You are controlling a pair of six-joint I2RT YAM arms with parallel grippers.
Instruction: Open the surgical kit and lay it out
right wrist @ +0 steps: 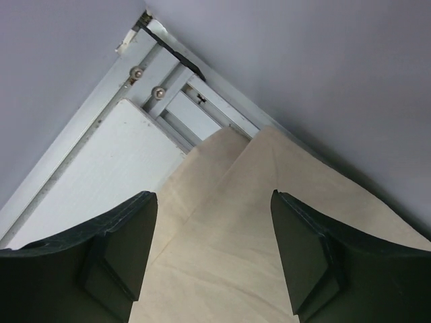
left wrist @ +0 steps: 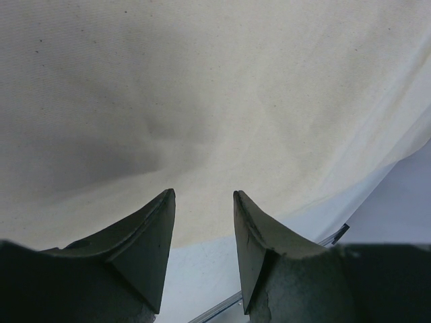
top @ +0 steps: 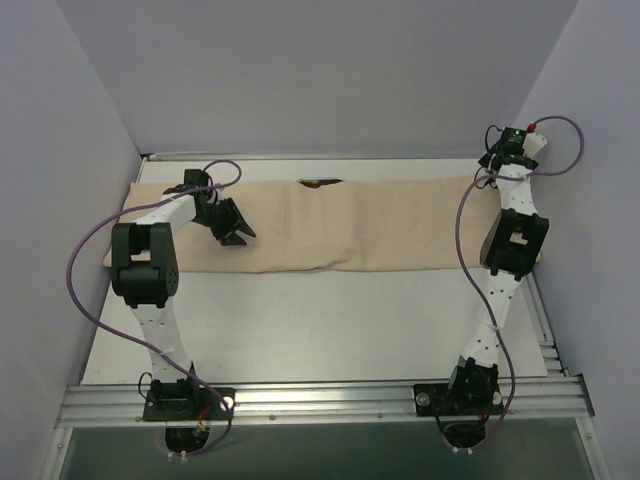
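A beige cloth (top: 400,225) lies spread across the back half of the white table, with a dark slit-like gap near its back middle edge. My left gripper (top: 235,230) is over the cloth's left part; in the left wrist view its fingers (left wrist: 141,249) are apart with only cloth below. My right gripper (top: 505,155) is at the back right corner. In the right wrist view its fingers (right wrist: 337,256) stand wide open above the cloth's corner (right wrist: 283,175), which lies near the wall and the metal rail.
Grey walls (top: 330,80) enclose the back and both sides, with metal rails (right wrist: 81,148) along the table edges. The front half of the white table (top: 320,330) is clear between the two arms.
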